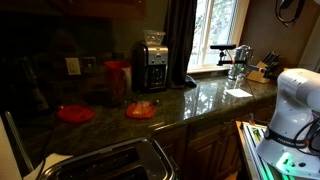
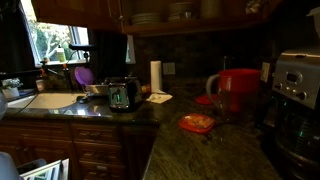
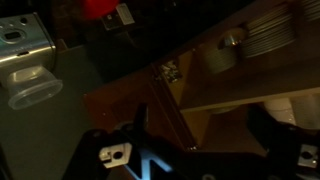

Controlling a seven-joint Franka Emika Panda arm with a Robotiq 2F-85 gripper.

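In the wrist view my gripper stands open, its two dark fingers wide apart at the lower edge and nothing seen between them. Beyond it are an open wooden cabinet with stacked plates and a wood door panel. A large white part of the arm shows at the lower right of exterior view 1, beside the counter. A red plate and a red dish lie on the dark counter, near a red pitcher.
A coffee maker stands against the back wall. In exterior view 2, a toaster and a paper towel roll occupy the counter's left part. The stretch of counter towards the window is largely clear. At the bottom of exterior view 1, the toaster's top rim shows.
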